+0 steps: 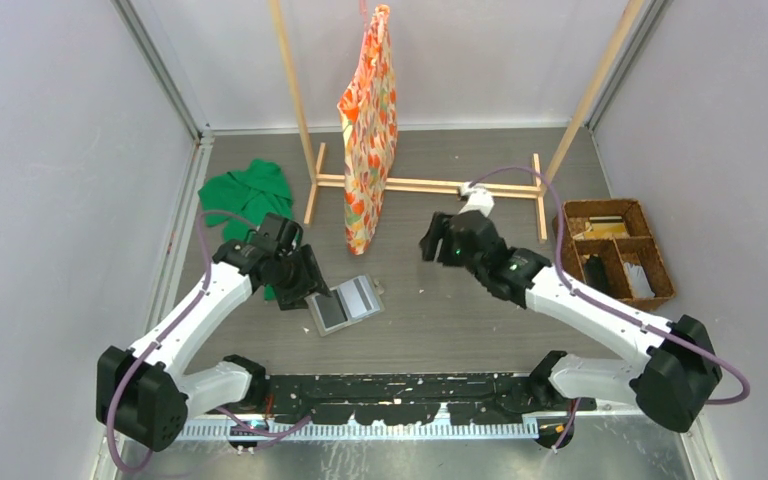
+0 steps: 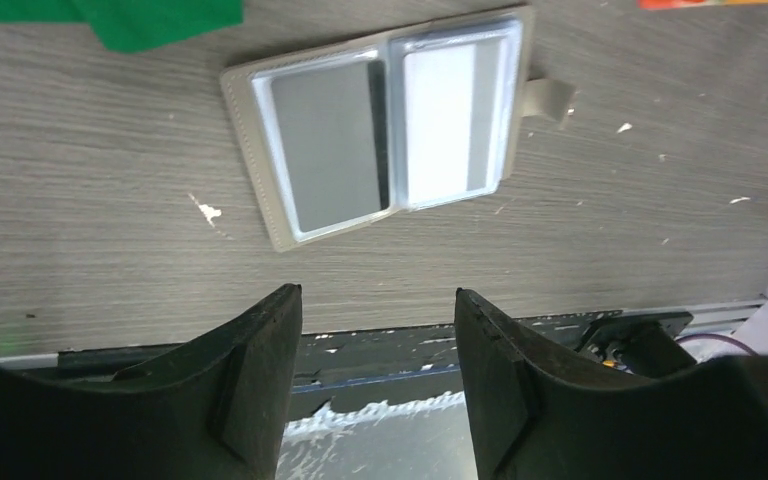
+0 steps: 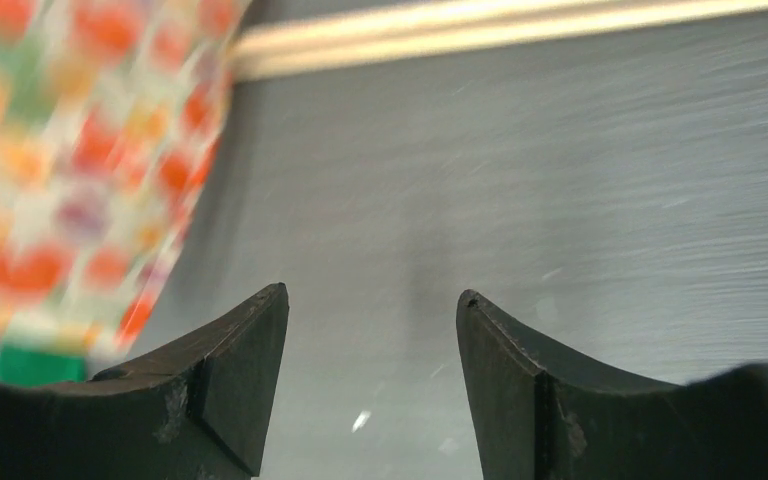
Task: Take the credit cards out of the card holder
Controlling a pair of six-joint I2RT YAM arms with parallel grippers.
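Observation:
The card holder (image 2: 390, 125) lies opened flat on the table, a beige wallet with two clear pockets. A grey card (image 2: 325, 145) shows in its left pocket and a white card (image 2: 438, 125) with a grey stripe in the right one. My left gripper (image 1: 316, 292) is over the holder's left edge in the top view, open with nothing between its fingers. To the right of the holder, my right gripper (image 1: 434, 238) hangs over bare table, also open and empty. Whether other cards sit under the visible ones cannot be seen.
An orange floral cloth (image 1: 368, 140) hangs from a wooden frame (image 1: 420, 186) behind the holder. Green cloth (image 1: 250, 192) lies behind the left arm. A wicker basket (image 1: 615, 250) with divided compartments stands at the right. Table between holder and basket is clear.

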